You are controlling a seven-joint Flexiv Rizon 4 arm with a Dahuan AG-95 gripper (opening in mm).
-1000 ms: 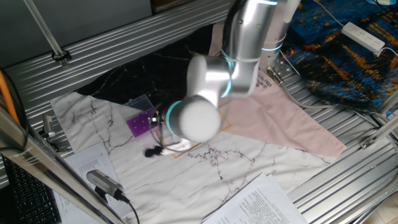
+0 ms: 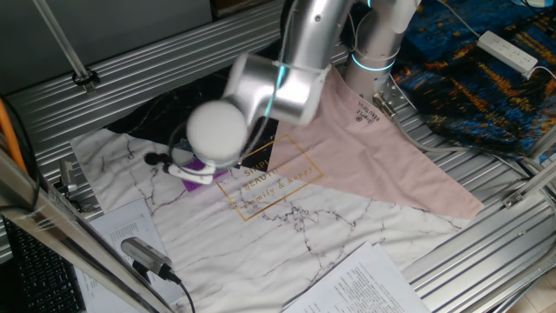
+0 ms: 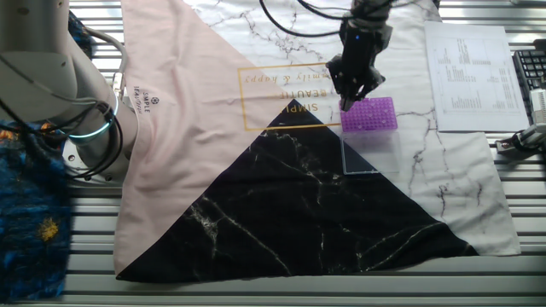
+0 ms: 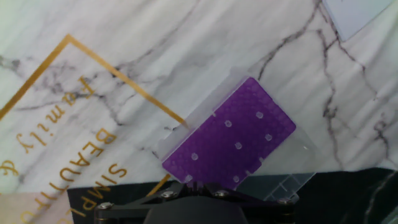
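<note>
A purple rack with rows of small wells (image 3: 369, 114) lies on the marble-patterned cloth, with a clear flat lid or tray (image 3: 371, 153) right beside it over the black part. In the wrist view the purple rack (image 4: 230, 137) is near the middle, with clear plastic along its edges. A few small pale pieces or marks dot its top. My gripper (image 3: 351, 94) hangs at the rack's edge near one corner; whether it touches cannot be told. Its dark fingers crowd the bottom of the wrist view, and their opening is unclear. From exterior view 1, the arm hides much of the rack (image 2: 201, 181).
Printed sheets (image 2: 360, 283) lie at the cloth's front edge, and more paper (image 3: 478, 77) lies to one side. A small grey device (image 2: 146, 257) with a cable stands near a metal post. The pink part of the cloth (image 3: 183, 102) is clear.
In exterior view 1 the arm and gripper have swung leftward and toward the back, over the purple rack, now covering part of it. The rack itself seems to be in place.
</note>
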